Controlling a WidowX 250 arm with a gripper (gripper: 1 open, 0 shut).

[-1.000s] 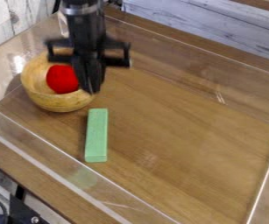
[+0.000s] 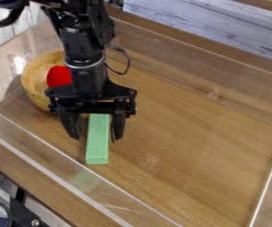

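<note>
The black gripper is low over a long light-green block lying on the wooden table, its fingers either side of the block's back end. The fingers look apart; whether they touch the block is unclear. Behind the arm, a yellowish bowl holds a red round object, both partly hidden by the arm.
The wooden table is clear to the right and in front. Its pale edges run along the right and lower left. A white plank wall stands at the back.
The gripper has come down and forward from over the bowl's area to the back end of the green block, now covering much of the bowl. The block appears unmoved.
</note>
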